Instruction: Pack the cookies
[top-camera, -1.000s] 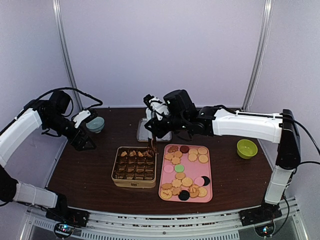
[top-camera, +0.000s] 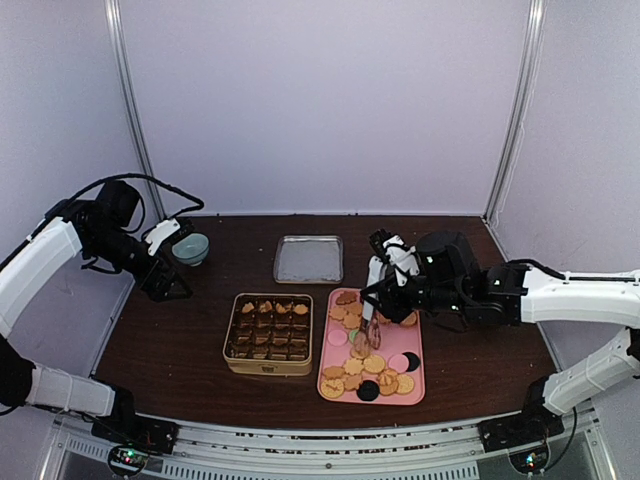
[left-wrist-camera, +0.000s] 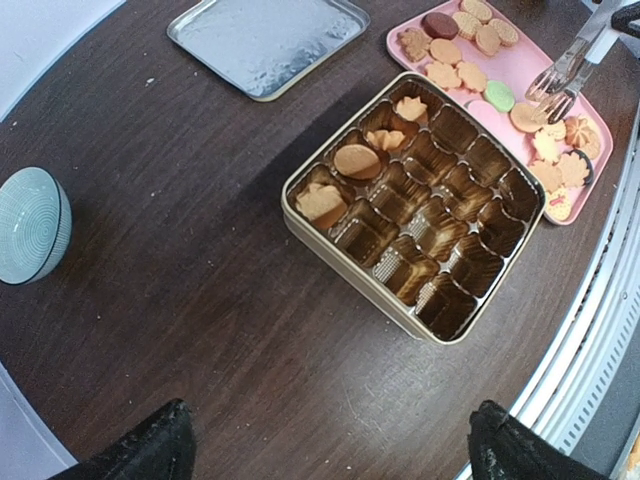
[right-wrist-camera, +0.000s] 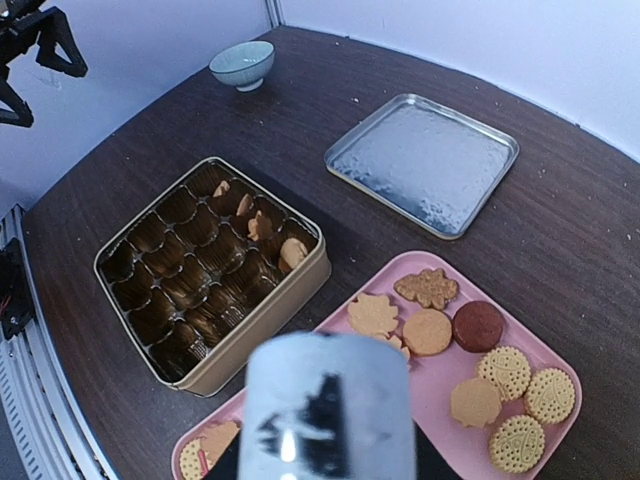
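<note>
My right gripper (top-camera: 380, 297) is shut on a pair of tongs (left-wrist-camera: 604, 43) with metal tines, which reach down over the pink tray (left-wrist-camera: 398, 40) of cookies. In the right wrist view the tongs (right-wrist-camera: 330, 375) fill the lower middle and hide much of the tray (right-wrist-camera: 562, 448). The tines look slightly apart, low over the cookies; whether they touch one cannot be told. The gold tin (left-wrist-camera: 365, 282) has many compartments, with several cookies in its back row, including a round cookie (left-wrist-camera: 357, 161). My left gripper stands open and empty at far left, away from the tin.
A silver lid-like tray (top-camera: 309, 260) lies behind the tin. At the back left sits a pale blue bowl (top-camera: 191, 249), close to my left gripper. The table's front left is clear. My right arm crosses the right side.
My right gripper has carried the tongs from the tin's back right corner rightward and toward the front, over the cookie tray. The green bowl is now hidden behind the right arm. My left arm is still.
</note>
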